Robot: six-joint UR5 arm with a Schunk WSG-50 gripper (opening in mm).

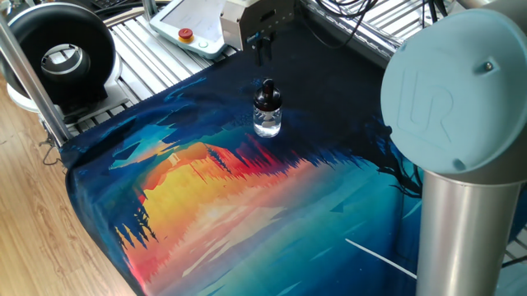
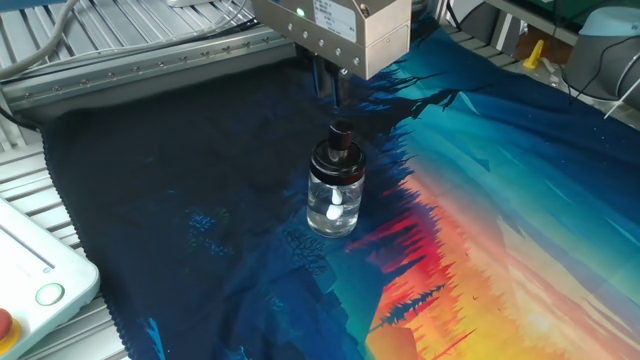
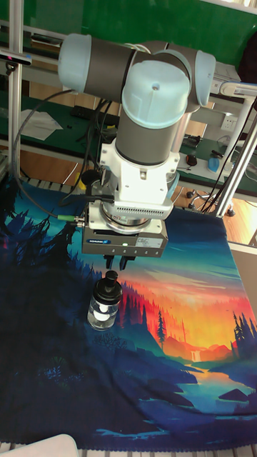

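A clear glass bottle (image 1: 267,122) with a black dropper cap stands upright on the dark part of the printed cloth. Clear liquid shows inside the bottle (image 2: 333,208) in the second exterior view. Over the cloth, above and a little to one side of the cap, hangs my gripper (image 1: 263,56), pointing down. Its two black fingers stand apart with nothing between them, seen most plainly in the third exterior view, where the gripper (image 3: 119,263) is just behind the bottle (image 3: 103,310). No contact between fingers and cap is visible.
The printed cloth (image 1: 247,222) is otherwise clear around the bottle. A tablet-like panel with a red button (image 1: 187,34) lies beyond the cloth's edge. A black round object (image 1: 62,62) sits at the far left, and black cables (image 1: 350,20) run behind.
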